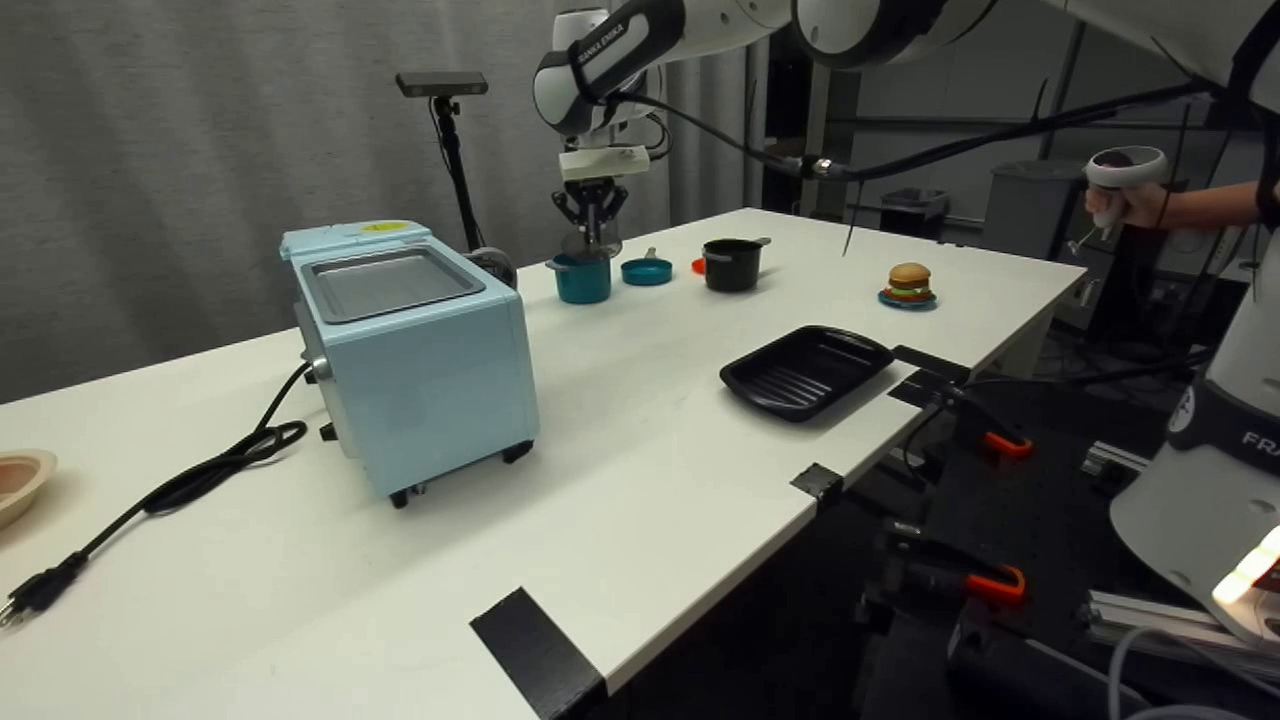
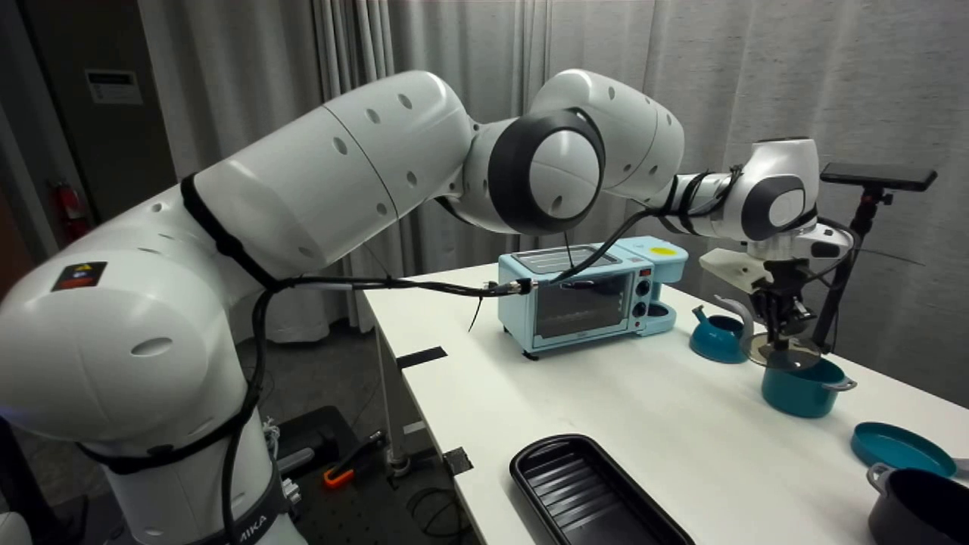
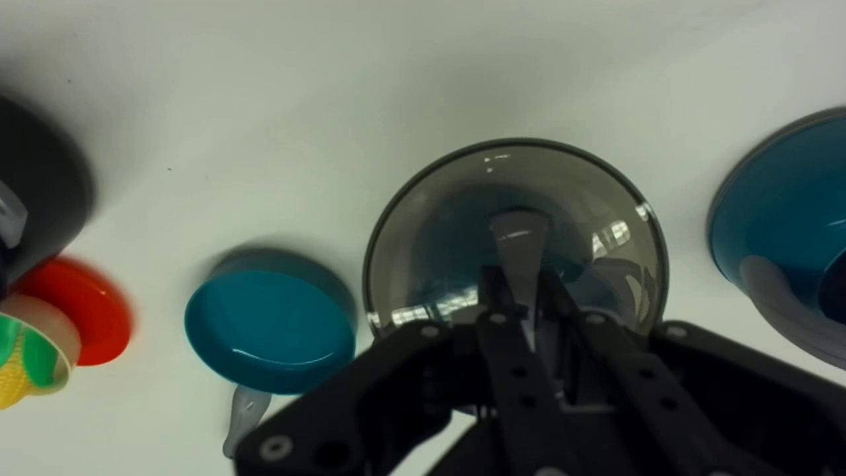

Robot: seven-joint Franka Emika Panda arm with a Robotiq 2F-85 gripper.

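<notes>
A clear round lid [image 3: 444, 206] with a dark rim hangs from my gripper, which is shut on its grey knob [image 3: 519, 242]. Through the glass in the wrist view, the teal pot shows blurred beneath it. In the second exterior view the lid [image 2: 786, 353] looks tilted, just over the mouth of the teal pot [image 2: 799, 395]; whether it touches the rim I cannot tell. From the first exterior view, my gripper [image 1: 590, 234] stands above the teal pot [image 1: 583, 282], with the lid between them.
A teal kettle [image 2: 718, 337] and a teal pan [image 2: 899, 446] flank the pot. Near the pan stand a black pot [image 1: 732, 266] and a red plate [image 3: 83, 313]. The light-blue toaster oven [image 1: 420, 360], black tray [image 1: 806, 372] and toy burger [image 1: 909, 286] are farther off. Mid-table is clear.
</notes>
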